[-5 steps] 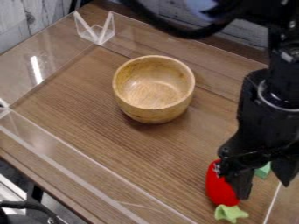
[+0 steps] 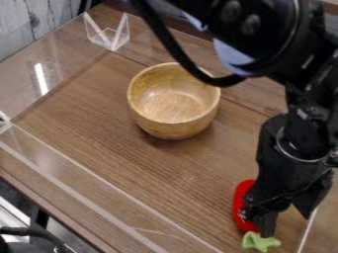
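Note:
My gripper (image 2: 271,208) is low at the right of the camera view, open, its dark fingers over and beside a red object (image 2: 246,203). The red object has a pale green leafy top (image 2: 260,240) and is partly hidden by the fingers. Whether the fingers touch it I cannot tell.
An empty wooden bowl (image 2: 173,99) stands upper middle on the wooden table (image 2: 106,173). A clear plastic item lies at the upper left. Dark cables or hardware are at the lower left corner. The middle and left of the table are clear.
The gripper has shifted and turned slightly down around the red object. A small green thing seen a second ago to its right is now out of sight.

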